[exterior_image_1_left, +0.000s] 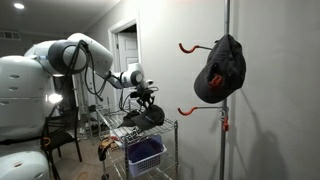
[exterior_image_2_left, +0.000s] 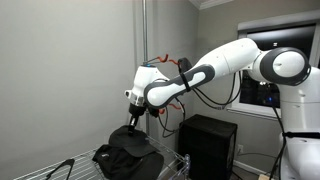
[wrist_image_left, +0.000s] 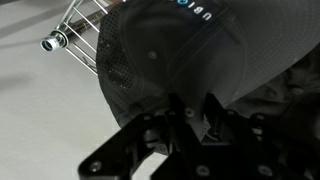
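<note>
A dark cap (exterior_image_1_left: 150, 118) lies on the top of a wire rack (exterior_image_1_left: 112, 127), and my gripper (exterior_image_1_left: 147, 101) is right down at it. In exterior view 2 the gripper (exterior_image_2_left: 131, 125) points downward over the dark caps (exterior_image_2_left: 128, 160), touching or nearly touching their upper part. The wrist view is filled by a black cap (wrist_image_left: 165, 55) with white lettering. Dark fingers (wrist_image_left: 176, 108) show a narrow gap in front of its fabric. Whether the cloth is pinched between them is too dark to tell.
Another dark cap (exterior_image_1_left: 222, 72) hangs at the upper part of a pole with red hooks (exterior_image_1_left: 200, 110). A basket (exterior_image_1_left: 146, 150) sits on the rack's lower level. A black cabinet (exterior_image_2_left: 209, 143) stands behind, and bare wire shelf lies left of the caps.
</note>
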